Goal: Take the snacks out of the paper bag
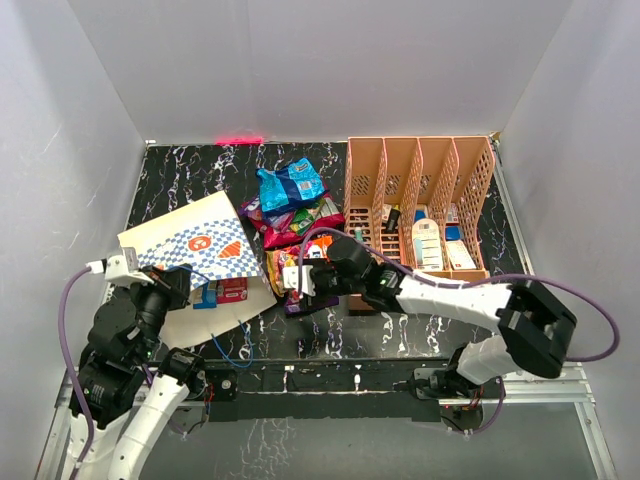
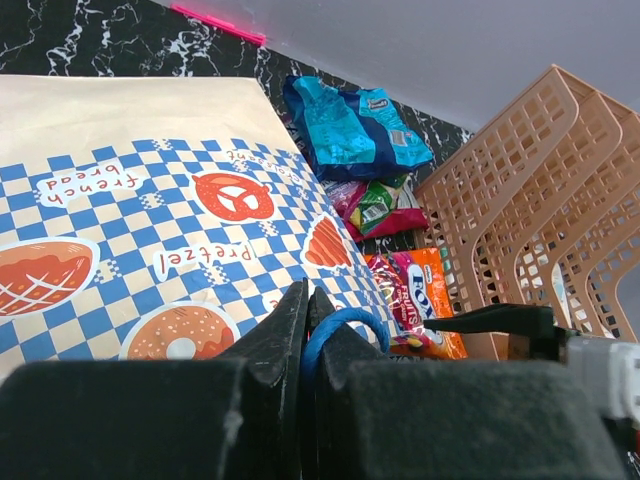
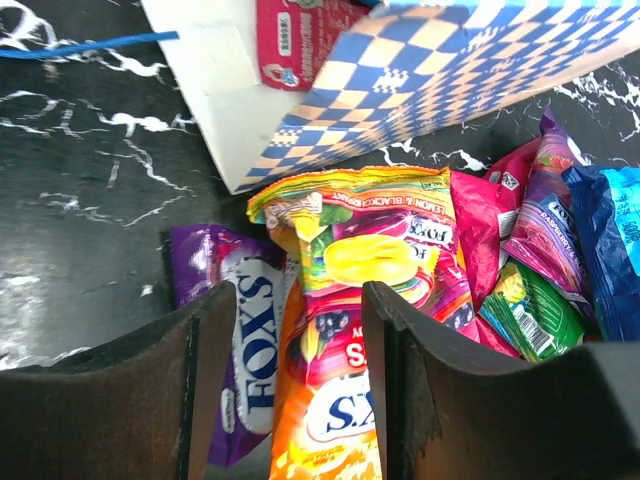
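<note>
The paper bag (image 1: 180, 230) lies at the left with blue checked print; my left gripper is shut at its top edge by a blue cord handle. In its mouth are red (image 1: 232, 289) and blue packets (image 1: 205, 296). Outside lie a blue snack bag (image 1: 290, 187), red and purple packs (image 3: 545, 205), an orange FOX'S bag (image 3: 385, 245) and a purple one (image 3: 245, 340). My right gripper is part open above the FOX'S bags; whether it touches them is unclear.
A peach divided organiser (image 1: 415, 170) with small items stands at the right. Bare dark marble is at the front. Grey walls enclose the table.
</note>
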